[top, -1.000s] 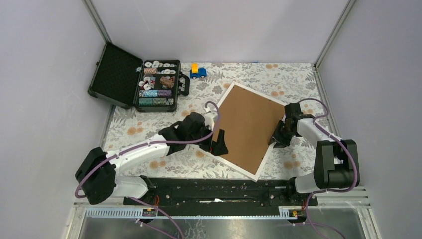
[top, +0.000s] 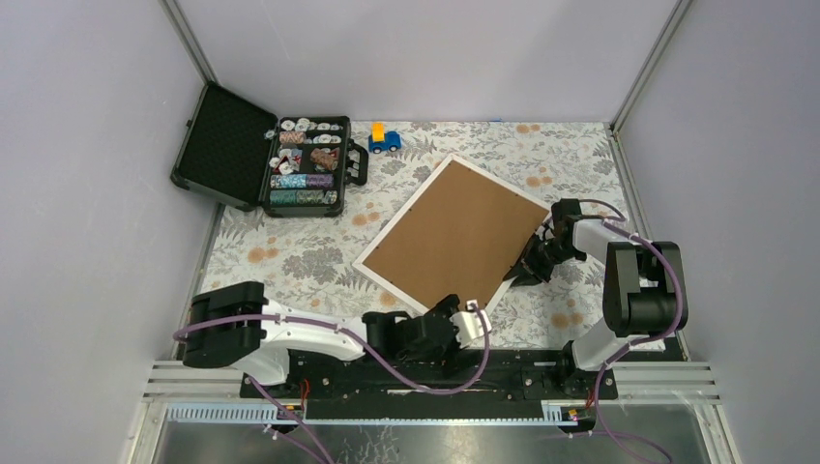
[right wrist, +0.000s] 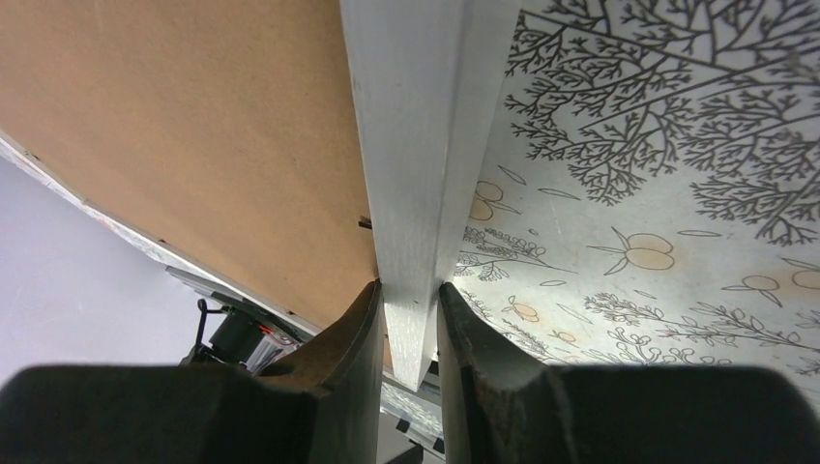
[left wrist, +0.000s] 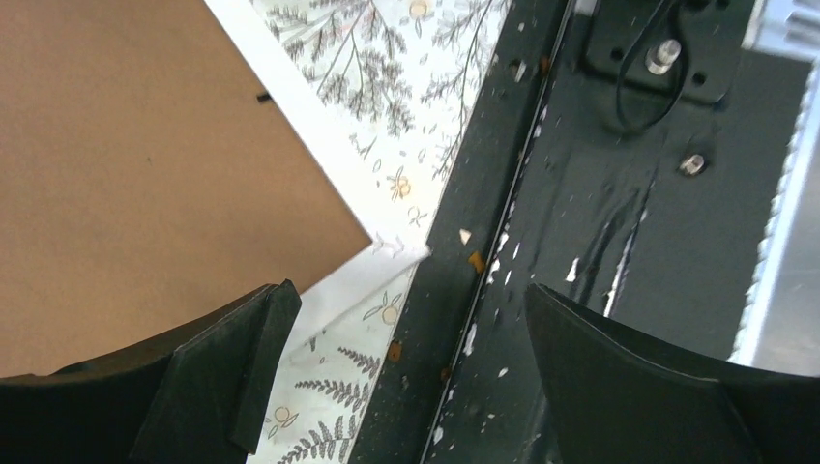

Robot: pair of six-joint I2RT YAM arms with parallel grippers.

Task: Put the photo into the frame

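A large frame with white rails [top: 404, 218] and a brown backing board [top: 459, 232] lies turned diagonally on the patterned table. In the right wrist view, the fingers of my right gripper press on both sides of a white rail [right wrist: 411, 145]; the gripper is shut on it along the frame's right-hand side. My left gripper stands wide open near the frame's front corner [left wrist: 392, 246], nothing between its fingers. From above, that corner is partly covered by the left arm. No photo can be made out.
An open black case [top: 307, 205] with rolls and small items sits at the back left, a blue and yellow toy truck [top: 385, 143] beside it. A black ledge [top: 503, 372] runs along the front edge. Bare table shows left of the frame.
The left gripper has swung right and toward the front edge, off the frame's left side to its front corner. The frame has shifted slightly left, and the right gripper a little left too.
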